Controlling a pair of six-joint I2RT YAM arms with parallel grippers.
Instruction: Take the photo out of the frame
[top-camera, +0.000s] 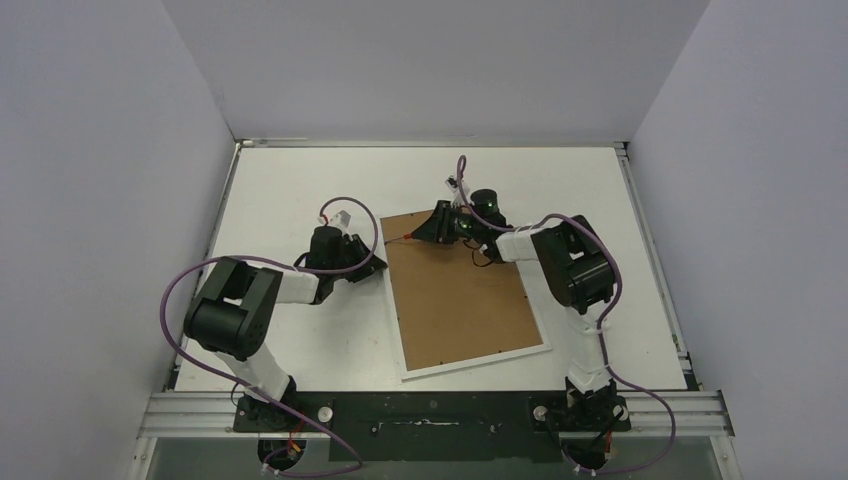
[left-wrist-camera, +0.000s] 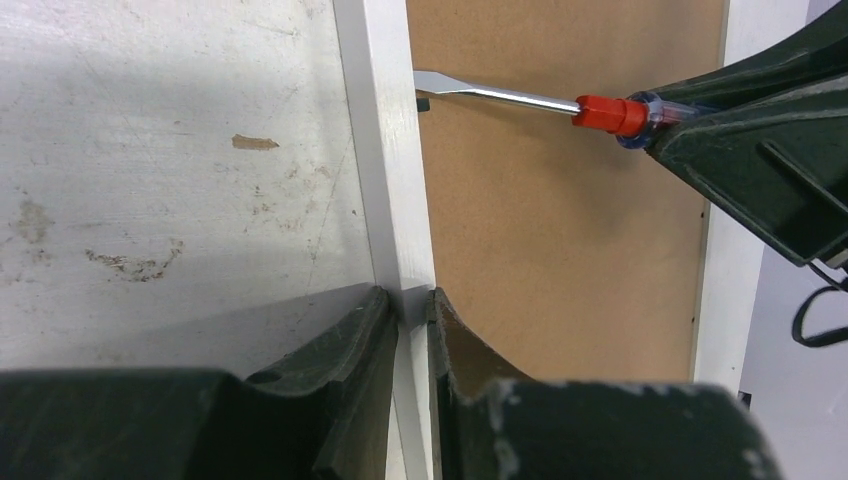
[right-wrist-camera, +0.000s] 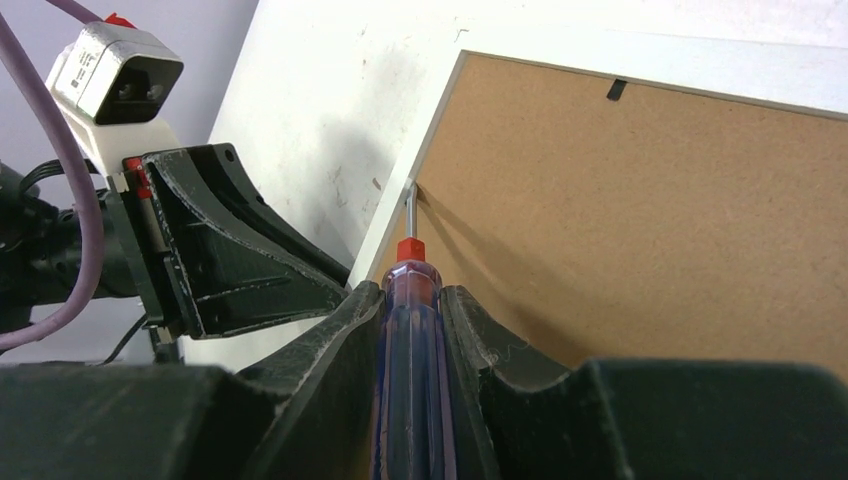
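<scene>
The photo frame lies face down on the table, its white border (top-camera: 396, 320) around a brown backing board (top-camera: 465, 310). My left gripper is shut on the frame's left side, one finger outside the border and one over the board. My right gripper is shut on a screwdriver's clear handle (right-wrist-camera: 408, 350). The screwdriver's red collar (left-wrist-camera: 606, 114) and metal shaft (left-wrist-camera: 510, 96) point left. Its flat tip (left-wrist-camera: 428, 82) touches or nearly touches the border's inner edge, beside a dark tab (left-wrist-camera: 424, 104). No photo shows.
Another black tab (right-wrist-camera: 616, 90) sits at the board's far edge, and small dark ones line the other sides. White table (top-camera: 290, 350) is bare left of the frame and behind it.
</scene>
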